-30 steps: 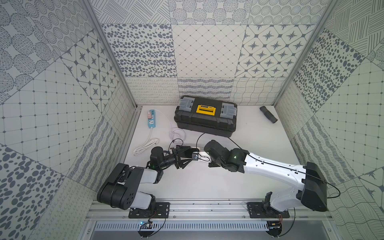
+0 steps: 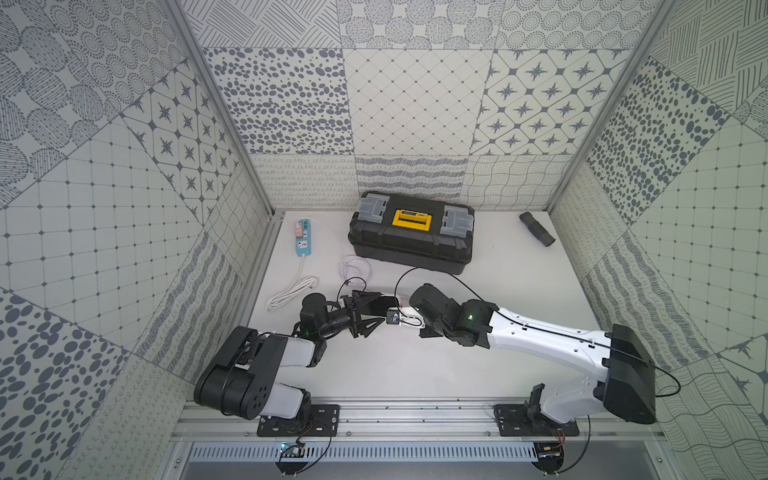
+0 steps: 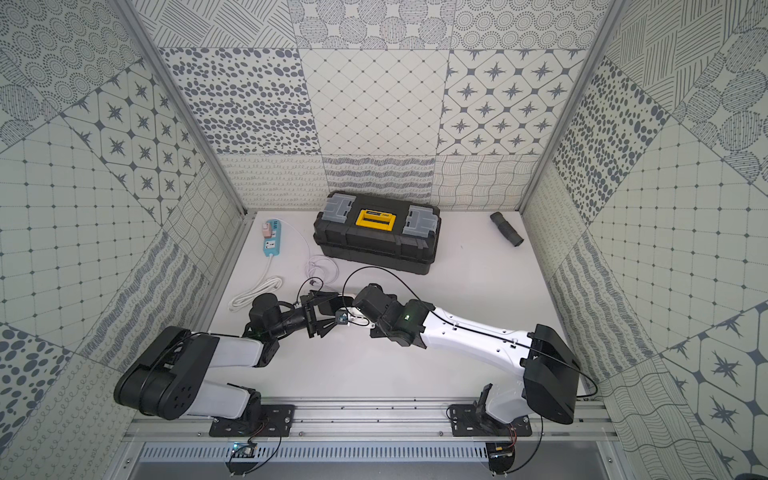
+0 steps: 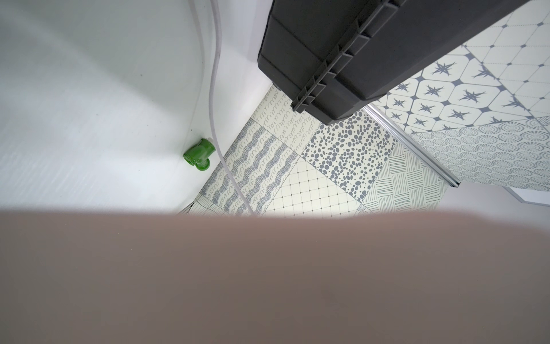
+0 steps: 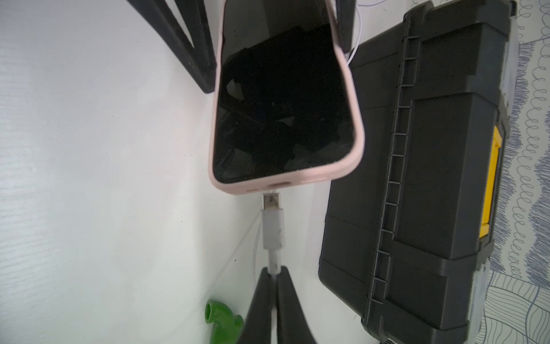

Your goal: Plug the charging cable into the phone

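Observation:
In the right wrist view, the phone (image 5: 283, 109) in a pink case is held between the fingers of my left gripper. My right gripper is shut on the white cable's plug (image 5: 273, 229), whose metal tip sits just below the port on the phone's bottom edge, seemingly just outside it. The left wrist view is partly blocked by the out-of-focus pink case. In the top views, both grippers meet over the front middle of the table, partly hiding the phone.
A black toolbox (image 2: 411, 240) stands at the back, a blue power strip (image 2: 303, 244) and white cord at the left, a dark cylinder (image 2: 537, 229) at the back right. A green pipe fitting (image 4: 199, 153) shows in the wrist views. My right arm reaches over the right side of the table.
My right arm has shifted very slightly right and toward the front compared with a second ago. The left arm has stayed still.

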